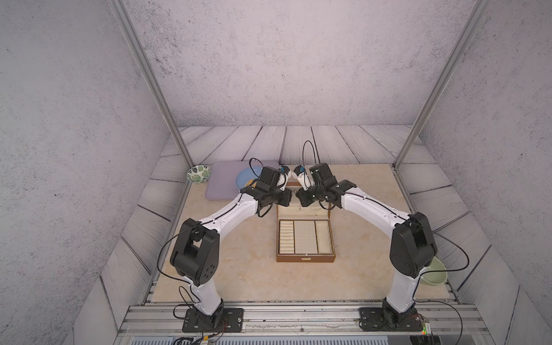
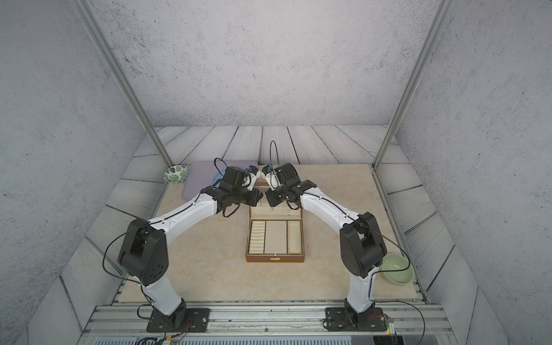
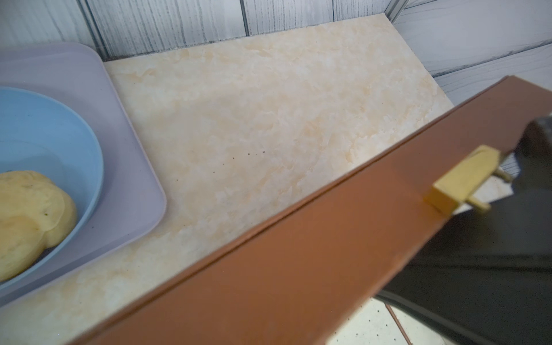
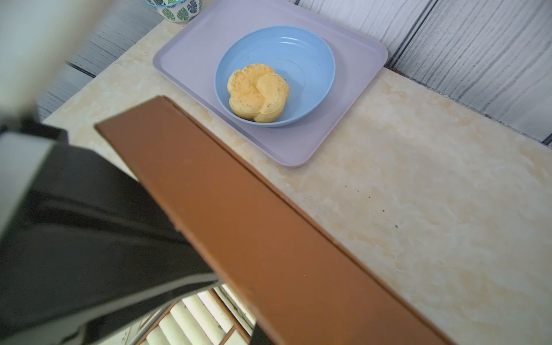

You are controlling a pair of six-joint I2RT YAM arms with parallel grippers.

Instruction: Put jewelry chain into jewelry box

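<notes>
The jewelry box (image 1: 305, 258) stands on the table with its lid (image 1: 315, 211) raised and open toward the back. Its tray has a ribbed section at left and flat pale sections beside it. My left gripper (image 1: 285, 197) and right gripper (image 1: 303, 199) are close together in front of the upper part of the lid. Each is shut, and nothing shows between their fingers. A gold clasp (image 3: 464, 179) juts from the lid's brown edge (image 3: 276, 258) in the left wrist view, beside a dark gripper part. No jewelry chain can be made out.
At the back left, a lilac tray (image 4: 189, 63) carries a blue bowl (image 4: 310, 69) holding a yellow bun (image 4: 258, 92). A leaf-patterned bowl (image 1: 198, 174) stands left of it. A green bowl (image 1: 435, 271) is at the right edge. Table surface beside the box is clear.
</notes>
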